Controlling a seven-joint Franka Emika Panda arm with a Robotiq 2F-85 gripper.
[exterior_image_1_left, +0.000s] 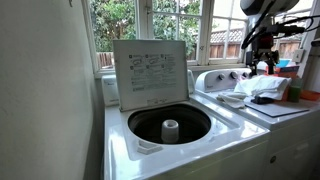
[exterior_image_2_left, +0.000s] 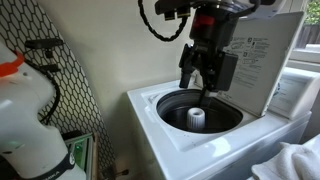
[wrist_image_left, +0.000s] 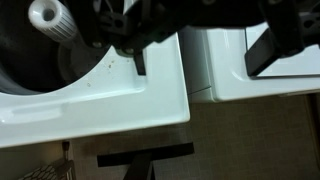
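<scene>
The white top-loading washer (exterior_image_1_left: 215, 150) stands with its lid (exterior_image_1_left: 150, 70) raised, and its dark tub (exterior_image_1_left: 148, 124) is uncovered around a pale agitator (exterior_image_1_left: 171, 131). In exterior view 2 my gripper (exterior_image_2_left: 195, 92) hangs over the tub area in the picture, but exterior view 1 shows the gripper (exterior_image_1_left: 260, 68) over at the right, near the neighbouring machine. In the wrist view the fingers (wrist_image_left: 139, 62) stand wide apart, so the gripper is open. Nothing shows between them. The agitator (wrist_image_left: 52, 18) appears at that view's upper left.
On the machine at the right lie a white cloth (exterior_image_1_left: 262, 87), a green container (exterior_image_1_left: 294, 92) and an orange item (exterior_image_1_left: 286, 72). Windows (exterior_image_1_left: 175, 25) line the back, and a plain wall (exterior_image_1_left: 45, 90) bounds the left. Floor (wrist_image_left: 215, 145) shows below the machines.
</scene>
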